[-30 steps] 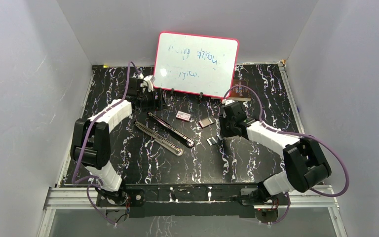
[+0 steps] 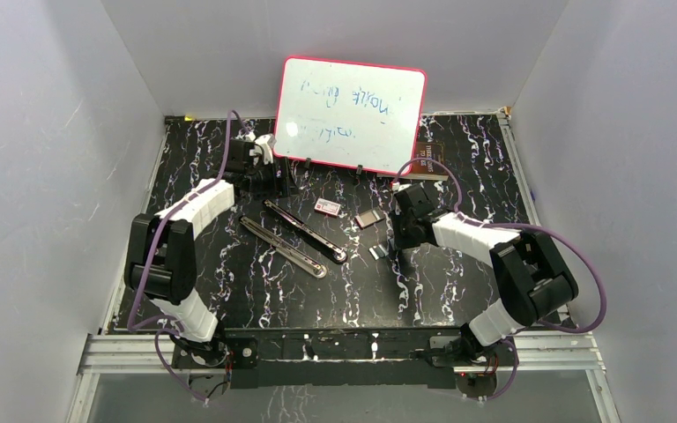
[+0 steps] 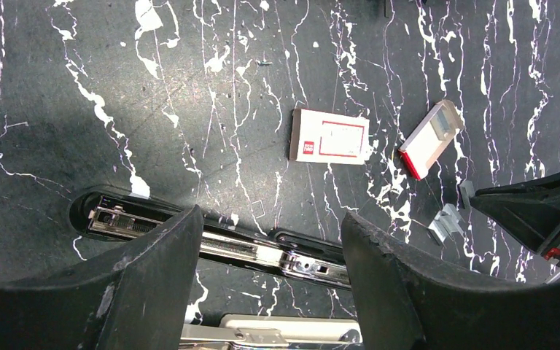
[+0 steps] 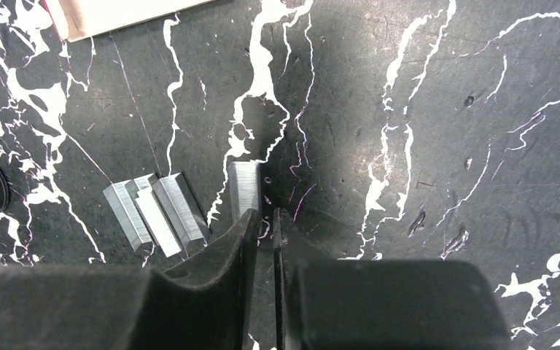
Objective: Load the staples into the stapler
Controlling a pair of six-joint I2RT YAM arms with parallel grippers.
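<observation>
A long black stapler (image 2: 307,232) lies on the table with its metal rail (image 3: 244,250) facing up. My left gripper hangs over the table with its fingers wide apart and nothing between them. To the right, my right gripper has a narrow gap between its fingertips. One grey staple strip (image 4: 246,188) lies just beyond its left fingertip, which hides the strip's lower end. Whether they touch, I cannot tell. Several more strips (image 4: 157,211) lie side by side to the left of it in the right wrist view.
Parallel to the black stapler is a beige one (image 2: 284,248). A white staple box (image 3: 329,137) and an open box tray (image 3: 432,138) lie between the arms. The whiteboard (image 2: 350,110) stands at the back. Table right of the strips is clear.
My right arm has shifted slightly left and toward the front, bringing its gripper over the nearest staple strip. The left arm and the staplers are unmoved.
</observation>
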